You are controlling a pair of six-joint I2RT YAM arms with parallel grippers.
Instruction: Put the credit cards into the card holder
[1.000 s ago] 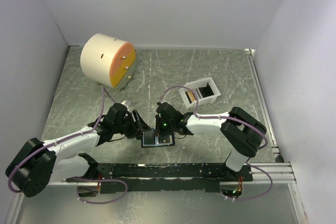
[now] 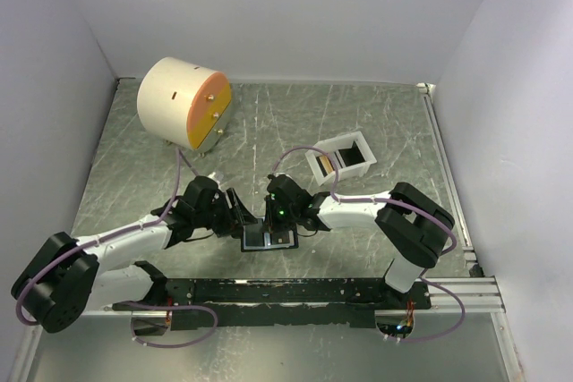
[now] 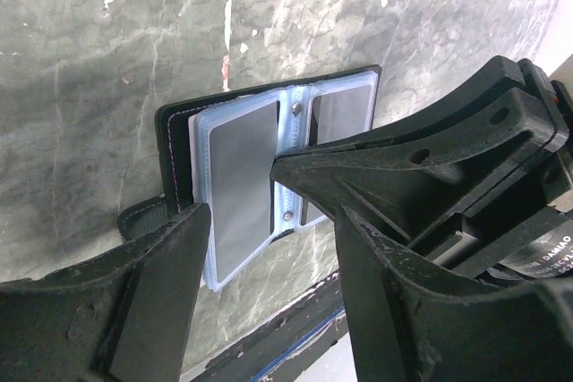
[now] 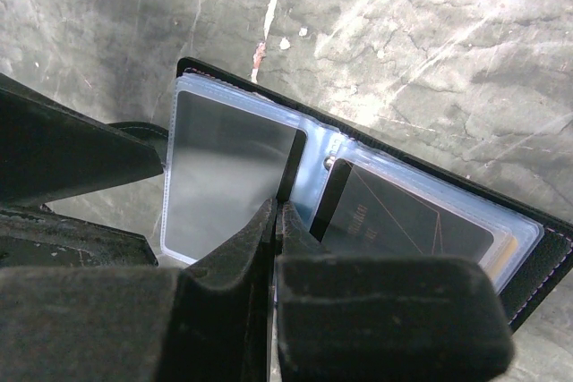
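The black card holder [image 2: 269, 249] lies open at the front middle of the table, its clear sleeves showing. A grey-black card [image 3: 243, 176] fills the left sleeve. In the right sleeve sits a black card with thin lines [image 4: 403, 216]. My left gripper is open at the holder's left side, nothing gripped between its fingers. My right gripper is shut, its tips at the inner edge of the left card beside the spine; no card shows between them. Whether the tips touch the card, I cannot tell.
A white tray [image 2: 365, 167] with dark and brownish cards stands at the back right. At the back left is a white cylinder with coloured drawers [image 2: 186, 103]. Both arms crowd the holder; the table's middle back is clear.
The left arm has shifted very slightly, while its gripper stays by the holder. My right arm, the holder and the tray look unmoved.
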